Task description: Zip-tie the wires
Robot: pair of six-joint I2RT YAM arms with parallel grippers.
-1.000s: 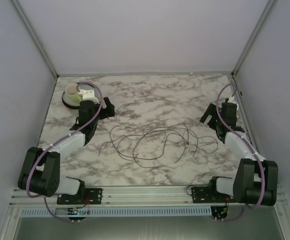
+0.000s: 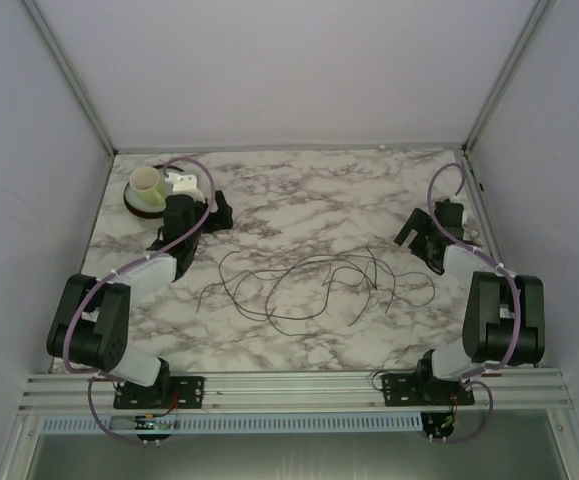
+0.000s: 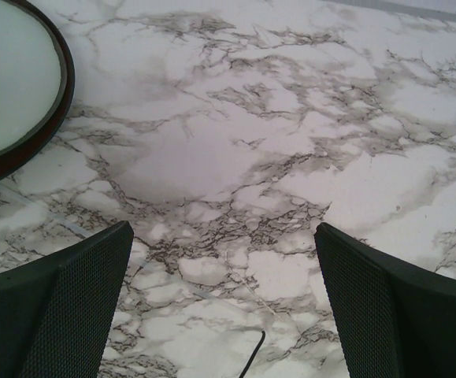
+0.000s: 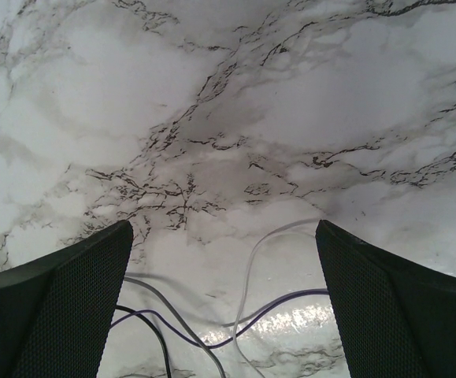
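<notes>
Several thin wires (image 2: 299,318) lie loosely tangled on the front middle of the marble table (image 2: 299,200). My left gripper (image 2: 219,212) is open above the left back part of the table, beside a round tray; in the left wrist view one wire end (image 3: 251,354) shows below it. My right gripper (image 2: 414,235) hangs open at the right, behind the tangle; in the right wrist view grey, black and purple wires (image 4: 287,295) lie beneath and between its empty fingers. I cannot make out a zip tie.
A dark-rimmed round tray (image 2: 144,209) with a pale green mug (image 2: 147,185) stands at the back left. Walls bound the table at back and sides. The back middle is clear.
Both arms have shifted slightly: the right one mostly at its elbow, upward in the top view, the left one slightly to the right. The wires lie unchanged.
</notes>
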